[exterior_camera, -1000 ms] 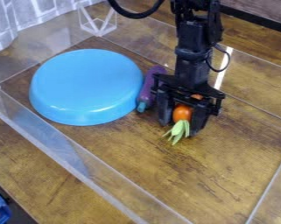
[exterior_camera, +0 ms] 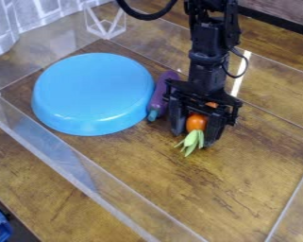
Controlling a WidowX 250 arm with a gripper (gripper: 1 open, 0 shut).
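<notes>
The black gripper [exterior_camera: 198, 112] is low over the wooden table, right of center, around an orange carrot-like toy [exterior_camera: 195, 122] with pale green leaves [exterior_camera: 192, 142]. Its fingers hide part of the toy, and whether they are closed on it is unclear. A purple eggplant-like object [exterior_camera: 160, 93] lies just left of the gripper, partly hidden by it.
A large blue plate or bowl [exterior_camera: 91, 96] takes up the left middle. Clear walls edge the table at left and right. The wooden surface [exterior_camera: 154, 194] in front is bare, as is the area at the back right.
The gripper and orange toy have shifted very slightly; otherwise the scene looks the same.
</notes>
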